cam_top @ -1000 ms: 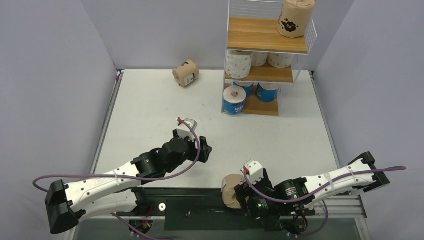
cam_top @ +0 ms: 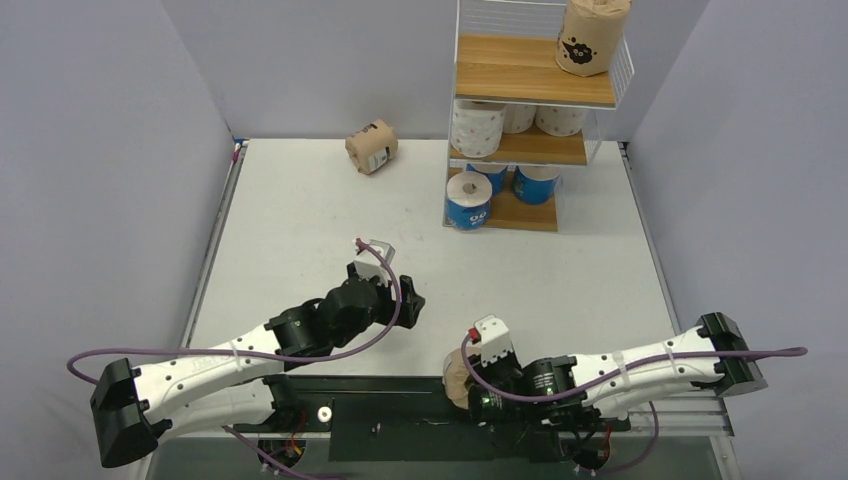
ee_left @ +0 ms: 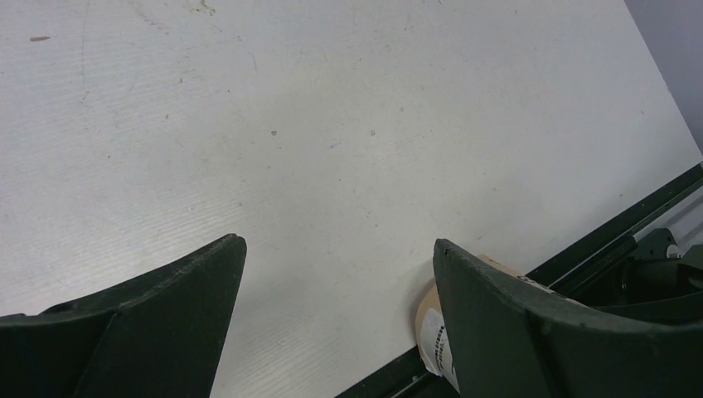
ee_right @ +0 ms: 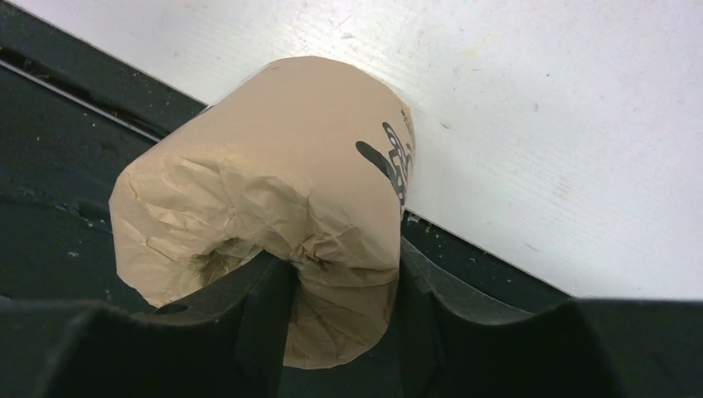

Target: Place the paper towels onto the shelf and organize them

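A brown-wrapped roll (ee_right: pixel 273 157) lies on its side at the table's front edge, its crumpled end facing my right gripper. That gripper's part-open fingers stand on either side of the roll's wall, the left one over the end's hollow and the right along the outer side; whether both touch is unclear. My left gripper is open above bare table with nothing between its fingers. Another brown roll (cam_top: pixel 371 147) lies at the back left. On the shelf (cam_top: pixel 500 70), a brown roll (cam_top: pixel 590 40) stands upright at the top tier's right end.
White dotted rolls (cam_top: pixel 478 128) fill much of the middle tier. Blue-wrapped rolls (cam_top: pixel 469 202) stand on the bottom tier. The top tier's left part is bare. Much of the white table (cam_top: pixel 300 220) is clear. Walls rise at both sides.
My right gripper has shifted left, over the front brown roll, and now covers more of it in the top view. The left arm and the shelf look the same.
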